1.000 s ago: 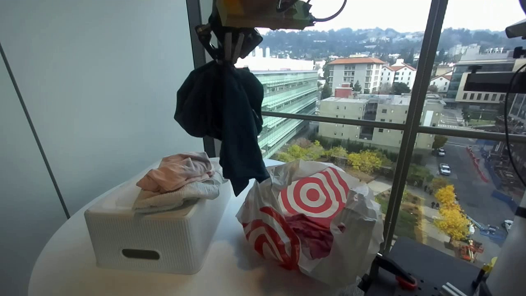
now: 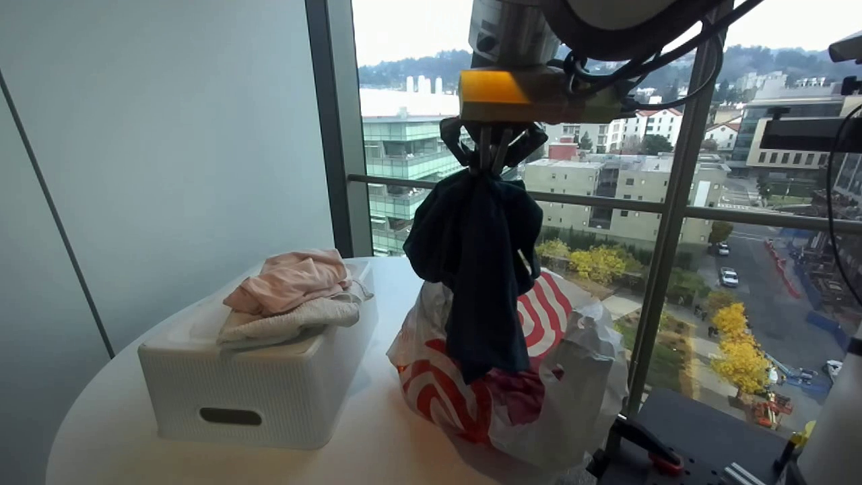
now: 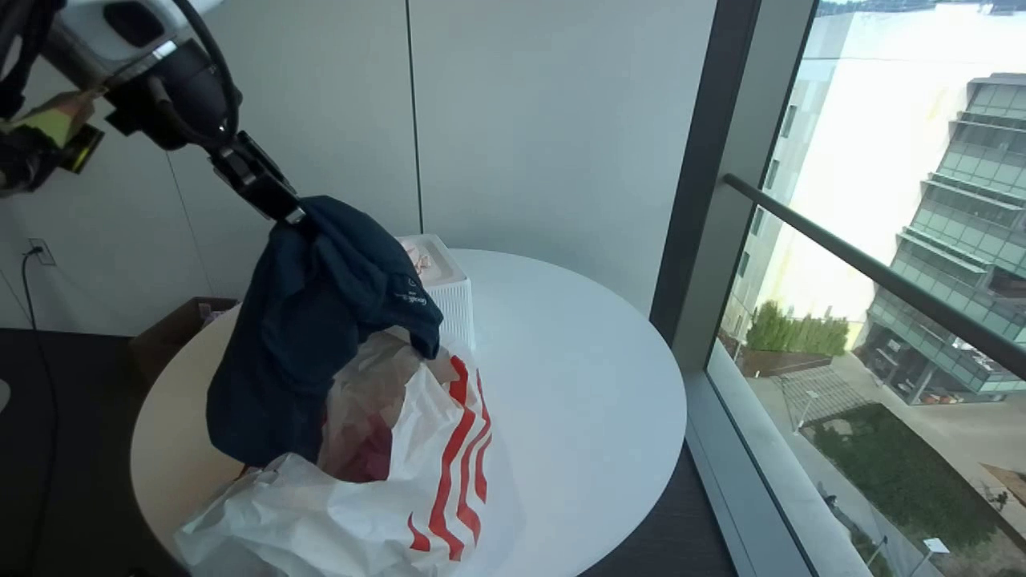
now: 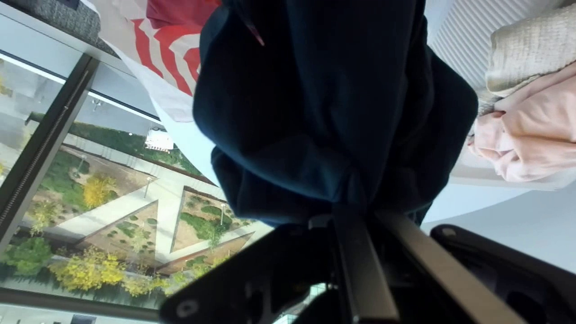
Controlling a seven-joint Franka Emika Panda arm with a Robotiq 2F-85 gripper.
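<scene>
A dark navy garment [image 2: 485, 267] hangs bunched from my gripper [image 2: 487, 166], which is shut on its upper end. In exterior view 1 the cloth hangs in front of a white plastic bag [image 2: 582, 364] with red rings, its lower end at the height of the bag's opening. From the other side, the garment [image 3: 298, 336] hangs over the bag's left part, and small white print shows on one fold. Dark red cloth [image 3: 370, 457] lies inside the bag. In the wrist view the navy cloth [image 4: 345, 97] fills the space beyond my fingers [image 4: 367, 275].
A white ribbed box [image 2: 242, 388] stands left of the bag, with pink cloth [image 2: 291, 279] and cream cloth [image 2: 295, 319] on top. The round white table [image 3: 587, 385] has free room toward the window. A window rail and frame stand behind the bag.
My gripper has moved right and lower with the navy garment, from between the box and the bag to over the bag. The bag and box have not moved.
</scene>
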